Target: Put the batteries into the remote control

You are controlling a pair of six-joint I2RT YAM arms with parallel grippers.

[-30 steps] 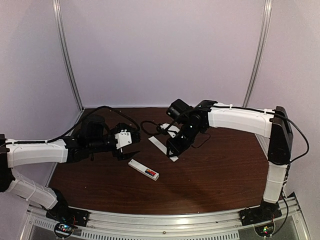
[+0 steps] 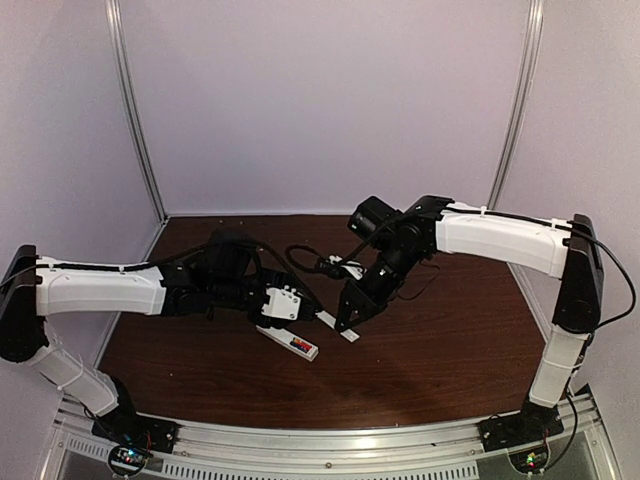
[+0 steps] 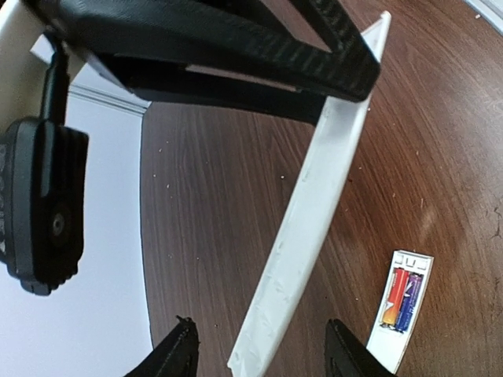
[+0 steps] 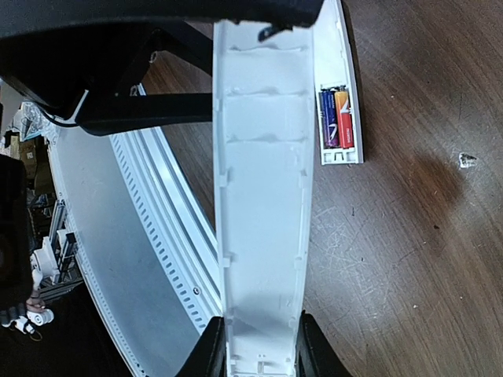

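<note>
The long white battery cover is held above the table by my right gripper, which is shut on one end of it. In the left wrist view, the cover slants down to its other end between the spread fingers of my left gripper. Gaps show on both sides, so the left gripper is open around that end. On the table below lies the white remote control, its compartment uncovered. Two batteries, one red and orange, one purple, sit side by side inside.
The brown table is clear around the remote. A metal rail runs along its front edge, and pale walls stand at the back and sides. Both arms are close together over the middle.
My left gripper has moved right, toward the cover's end. The right arm has shifted slightly with the cover, which is now partly hidden behind my left gripper. The remote has stayed put.
</note>
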